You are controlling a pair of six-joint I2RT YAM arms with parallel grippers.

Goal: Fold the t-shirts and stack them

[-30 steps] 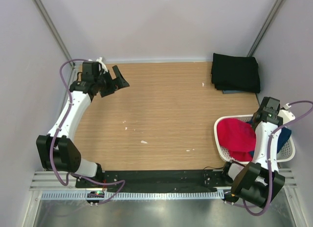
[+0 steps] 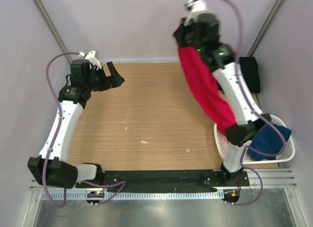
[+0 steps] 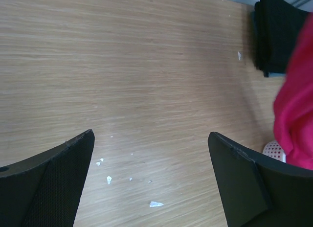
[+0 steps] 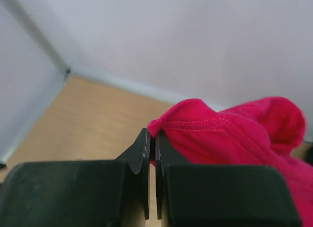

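Observation:
A red t-shirt (image 2: pixel 203 85) hangs stretched from my right gripper (image 2: pixel 180 36) down to the white basket (image 2: pixel 222 147). In the right wrist view, the fingers are shut on a stitched edge of the red cloth (image 4: pixel 215 131). Over the table's left side my left gripper (image 2: pixel 115 76) stands open, with only bare tabletop (image 3: pixel 146 90) seen between its fingers. A blue t-shirt (image 2: pixel 269 141) lies crumpled in the basket. At the back right sits a dark folded stack (image 2: pixel 250 74), partly hidden by the right arm; the left wrist view shows it too (image 3: pixel 281 29).
Small white scraps (image 2: pixel 144 142) are scattered on the table. The wooden surface is clear across the left and middle. Walls (image 2: pixel 288 65) close in the work area at the back and both sides.
My right gripper has risen out of the basket with the red t-shirt and swung left toward the back middle. The left arm has shifted slightly left. The blue t-shirt stays in the basket.

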